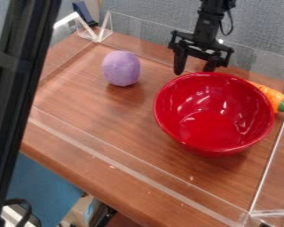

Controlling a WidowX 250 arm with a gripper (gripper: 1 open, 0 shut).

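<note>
A large red bowl (213,115) sits on the right half of the wooden surface. Behind its right side lies an orange carrot (273,96) with a green tip, partly hidden by the bowl. A purple ball (121,68) rests to the left of the bowl. My black gripper (194,58) hangs at the back, just behind the bowl, its two fingers spread apart with nothing visible between them.
Clear plastic walls edge the wooden surface (109,151) at the back, front and right. The front left of the surface is clear. A dark vertical bar stands at the left edge of the view.
</note>
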